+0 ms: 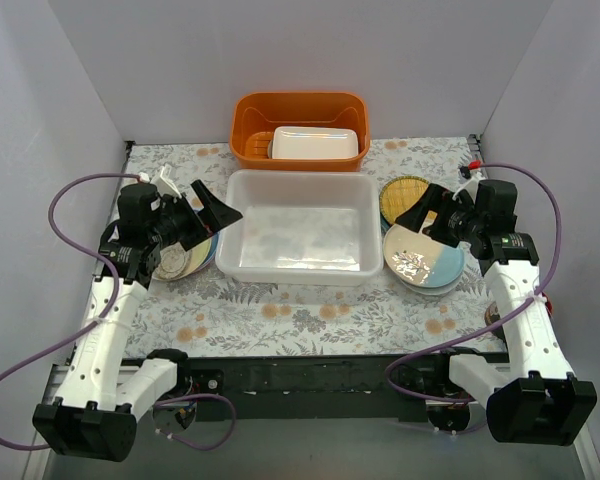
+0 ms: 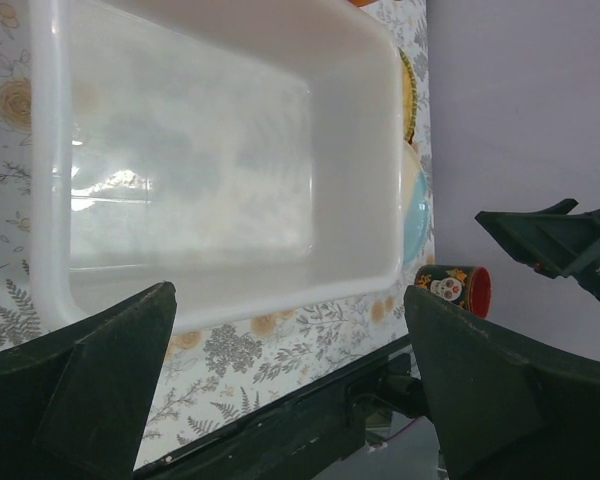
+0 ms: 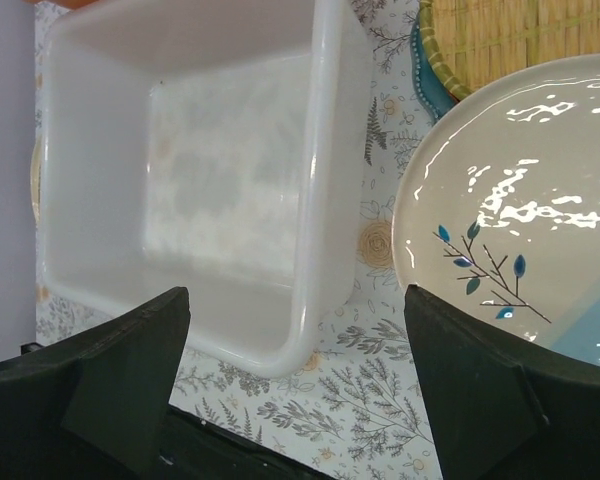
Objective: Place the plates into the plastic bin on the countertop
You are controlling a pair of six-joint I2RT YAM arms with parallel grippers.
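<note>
The white plastic bin (image 1: 300,275) sits empty in the middle of the countertop. To its right lies a stack with a beige and light-blue plate (image 1: 442,262) on top; the right wrist view shows a leaf-sprig pattern on this plate (image 3: 450,200). On the left, several plates (image 1: 198,252) lie partly hidden under my left arm. My left gripper (image 1: 218,218) is open near the bin's left rim, nothing between its fingers. Above the right-hand stack my right gripper (image 1: 426,214) hangs open and empty, its fingers (image 3: 480,370) framing the gap between bin and plate.
An orange bin (image 1: 242,128) at the back holds a white rectangular dish (image 1: 315,143). A yellow woven round piece (image 1: 404,190) lies behind the right stack. A dark patterned cup (image 2: 450,288) stands at the right edge. The counter in front of the bin is clear.
</note>
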